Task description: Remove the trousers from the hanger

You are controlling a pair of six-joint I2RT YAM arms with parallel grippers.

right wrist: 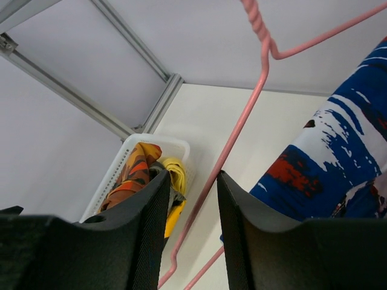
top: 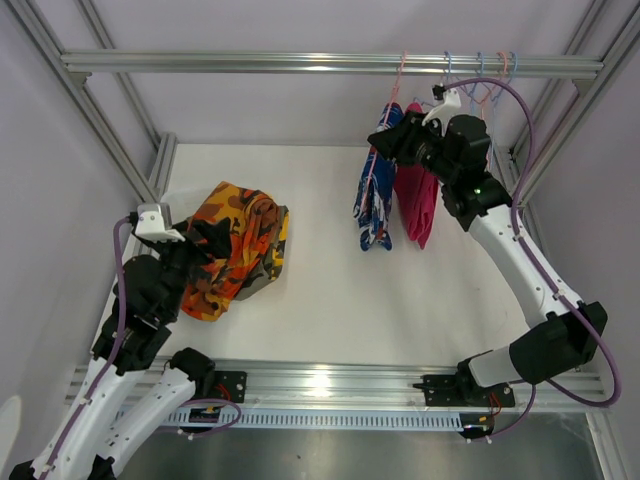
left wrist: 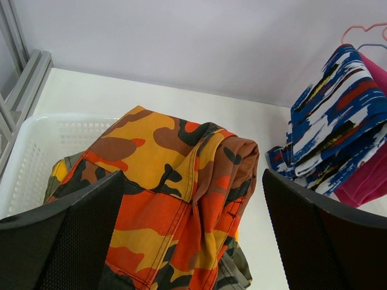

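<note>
My right gripper [top: 385, 140] is up at the hanging clothes, its fingertips at a pink hanger [right wrist: 236, 127], whose wire runs between them in the right wrist view; the small gap leaves its grip unclear. Blue, white and red patterned trousers [top: 372, 200] hang beside it, a magenta garment [top: 420, 200] behind them. My left gripper [top: 210, 240] hovers open over orange camouflage cloth [left wrist: 169, 199] in a white basket [left wrist: 48, 139], nothing between its fingers.
A metal rail [top: 260, 62] crosses the top, with several more hangers at its right. The middle of the white floor [top: 310, 280] is clear.
</note>
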